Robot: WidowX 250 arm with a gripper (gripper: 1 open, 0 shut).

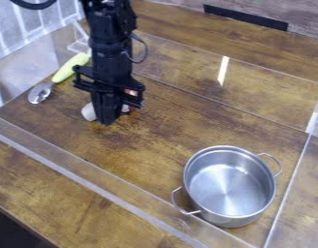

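My black gripper (105, 114) is low over the wooden surface at the upper left, its fingers close together and pointing down over a white object (89, 112). That object is mostly hidden behind the gripper, and whether anything is between the fingertips cannot be seen clearly. A silver spoon (42, 92) with a yellow-green handle lies to the left. A steel pot (229, 194) with two handles stands at the lower right.
Clear plastic walls (97, 185) surround the work area. The middle and right of the wooden surface (201, 107) are clear between gripper and pot.
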